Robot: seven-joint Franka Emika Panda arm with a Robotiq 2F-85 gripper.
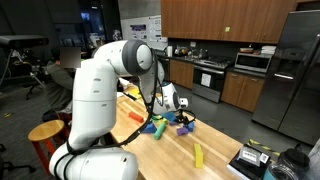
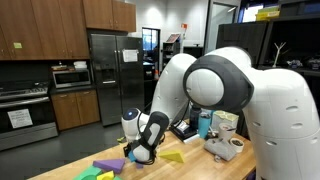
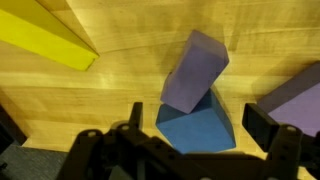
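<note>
In the wrist view my gripper stands open, its two dark fingers wide apart. A blue block (image 3: pixel 200 130) shows between them, from above. Against its upper edge a purple block (image 3: pixel 195 72) sits at a slant. To the right, partly cut off by the frame, is another purple block (image 3: pixel 297 102). A long yellow block (image 3: pixel 40 32) lies at the upper left, clear of the fingers. From outside, the gripper (image 1: pixel 173 116) is low over the group of blocks; what lies right under it is hard to make out.
Several green, blue and orange blocks lie left of the gripper, among them a green block (image 1: pixel 160 130). The yellow block (image 1: pixel 198 155) stands apart on the wooden table (image 1: pixel 165 160). Dark items (image 1: pixel 290 160) crowd the right corner. A red stool (image 1: pixel 47 130) is beside the table.
</note>
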